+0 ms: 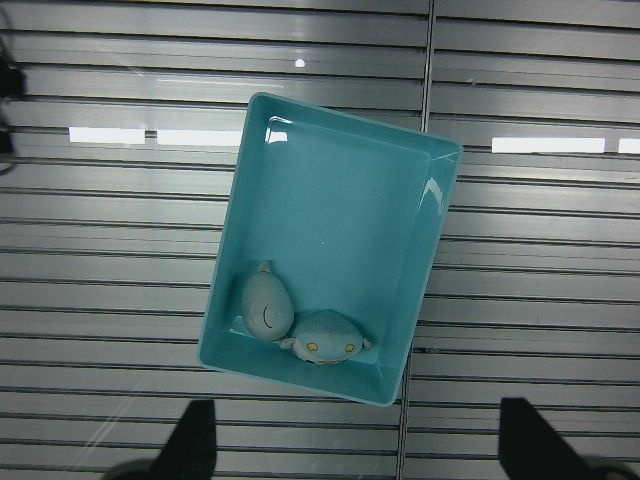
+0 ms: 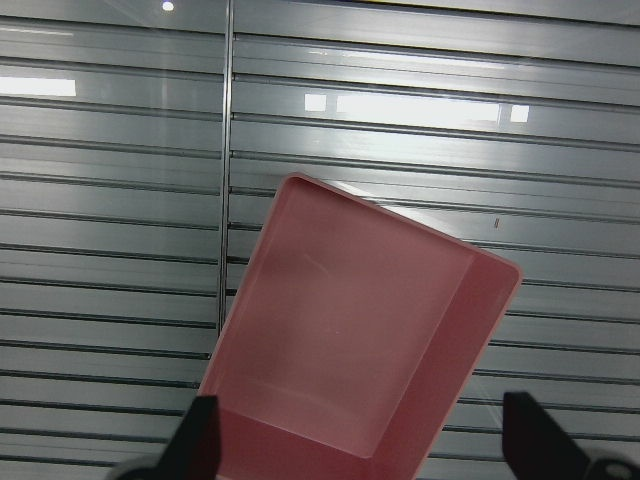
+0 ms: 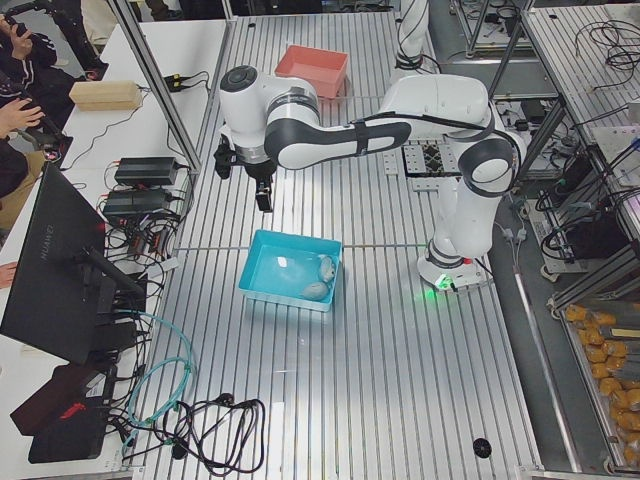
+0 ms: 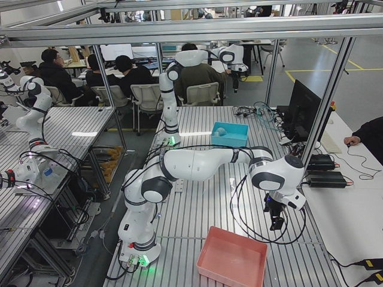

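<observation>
A turquoise bin holds two soft pale-blue toys, a long one with a drawn smile and a round one with yellow eyes, both at one end. My left gripper hangs above this bin, open and empty. An empty pink bin lies on the slatted table below my right gripper, which is open with nothing between its fingers. Both arms are raised, as the two camera views show.
Black and teal cables lie at one table corner. A monitor and electronics stand on the side desk. The slatted surface around both bins is mostly clear.
</observation>
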